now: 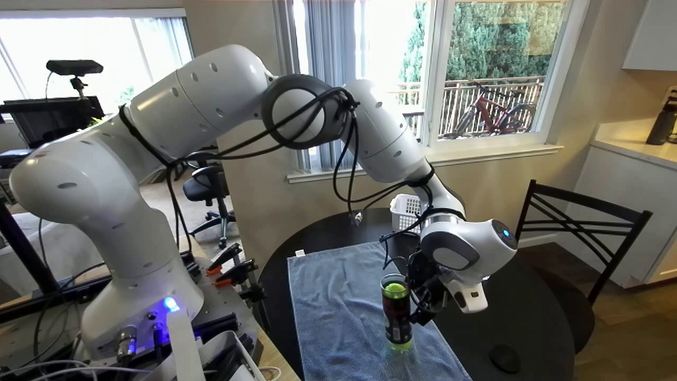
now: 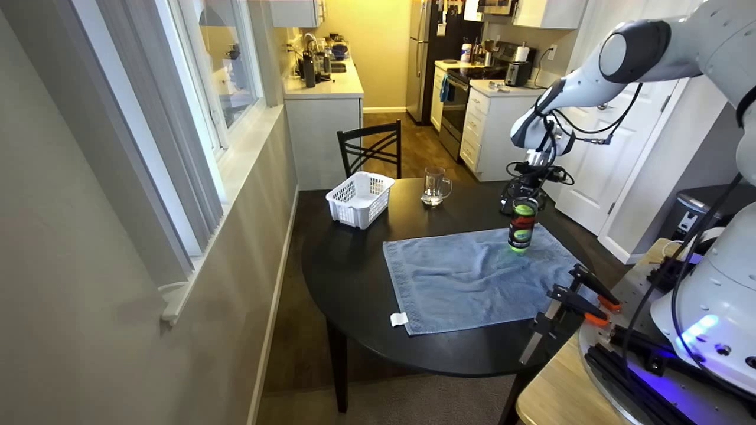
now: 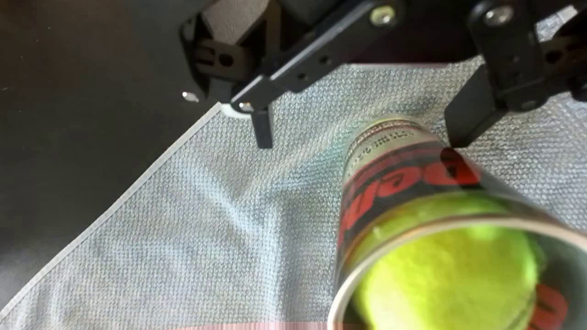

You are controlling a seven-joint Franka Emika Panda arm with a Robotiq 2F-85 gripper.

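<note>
A clear tennis ball can (image 1: 396,311) with a black and red label stands on the blue towel (image 1: 336,286), leaning slightly to the left in exterior view 1. A yellow-green ball (image 3: 451,280) shows through its open top in the wrist view. My gripper is open beside the can, its fingers (image 3: 263,127) spread wide apart. One finger lies over bare towel; the other overlaps the can's edge, and I cannot tell whether they touch. In exterior view 2 the gripper (image 2: 521,204) is just behind the can (image 2: 522,226), its fingertips partly hidden.
A white basket (image 2: 359,199) and a glass mug (image 2: 433,188) stand on the dark table (image 2: 340,283), away from the towel. A dark round object (image 1: 504,359) lies near the table's edge. Clamps (image 2: 567,304) project over the table near the robot base.
</note>
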